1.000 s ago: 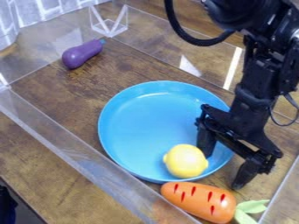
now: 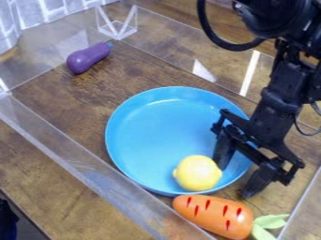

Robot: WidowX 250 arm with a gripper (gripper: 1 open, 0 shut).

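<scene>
A blue plate (image 2: 150,131) lies in the middle, holding a yellow lemon-like toy (image 2: 197,173) near its front edge. My black gripper (image 2: 245,169) hangs low over the plate's right side, its fingers just right of the yellow toy; how wide they stand is hard to tell against the dark body. An orange toy carrot (image 2: 213,212) with a green top lies in front of the plate, below the gripper.
A purple toy eggplant (image 2: 88,56) lies at the back left. Clear plastic walls (image 2: 63,145) border the wooden surface, which is bare left of the plate.
The gripper's front fingertip has shifted slightly left, toward the yellow toy. The plate and toys look unmoved.
</scene>
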